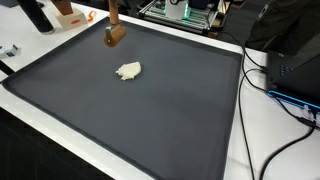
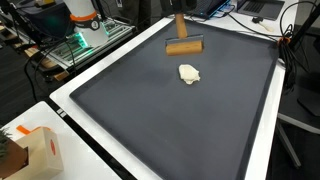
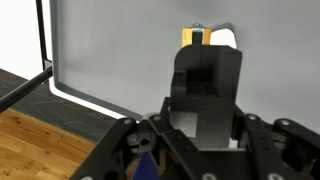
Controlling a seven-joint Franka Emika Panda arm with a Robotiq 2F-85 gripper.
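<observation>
A wooden roller hangs from its upright handle, its barrel clear of the mat in exterior view 1. My gripper is shut on the handle, though its grip is mostly hidden by its own dark parts in the wrist view. Just past the fingers, a bit of the roller shows as yellowish wood. A flattened white piece like dough lies on the dark mat, apart from the roller. Part of this dough peeks out beside the roller in the wrist view.
The dark mat is otherwise bare, with wide free room in front of the dough. At the left back stand a small box and other items. A laptop with cables sits at the right edge.
</observation>
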